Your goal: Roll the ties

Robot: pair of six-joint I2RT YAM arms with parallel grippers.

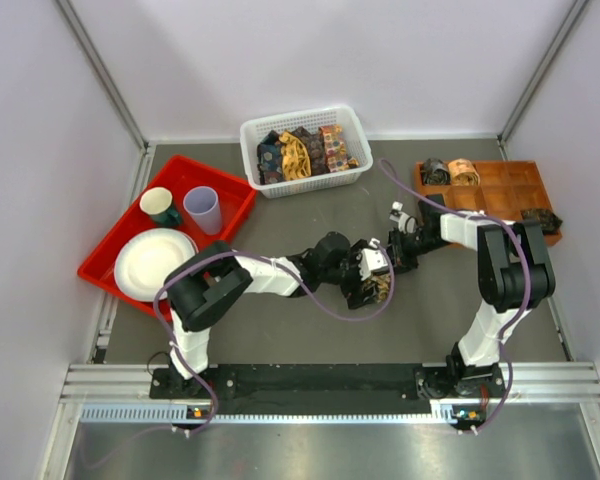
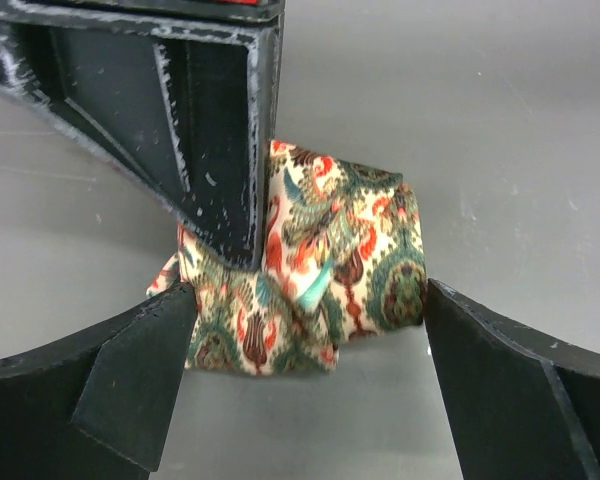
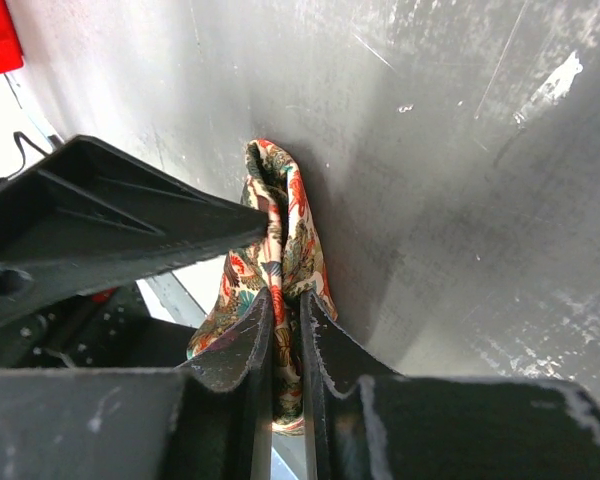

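A paisley tie (image 1: 380,287), cream with red and green, lies folded in a small bundle on the grey table. In the left wrist view my left gripper is open over the tie (image 2: 370,260), a finger at either side. The black tip of my other gripper stands down on the cloth there. My right gripper is shut on a pinched fold of the tie (image 3: 290,230). In the right wrist view a dark finger of the left gripper reaches across beside that fold.
A white basket (image 1: 300,179) of folded ties stands at the back. A red tray (image 1: 109,262) with cups and plates is at left. An orange divided box (image 1: 510,182) with several rolled ties is at right. The table's front middle is clear.
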